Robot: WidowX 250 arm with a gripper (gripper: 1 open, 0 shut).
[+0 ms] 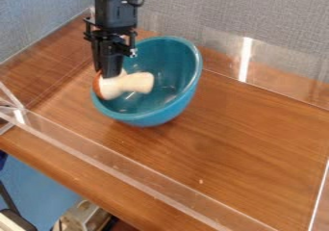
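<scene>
The black gripper [111, 64] hangs down at the left part of a teal bowl [166, 73], shut on a cream-white object [133, 82] with a reddish-orange end. The object lies sideways within the bowl's outline. The bowl looks tilted on the wooden table; whether its base rests fully flat I cannot tell.
The wooden table [225, 153] is clear to the right and in front of the bowl. Clear low walls stand along its edges, with grey walls behind. A blue area and some metal hardware [80, 218] show beyond the front left edge.
</scene>
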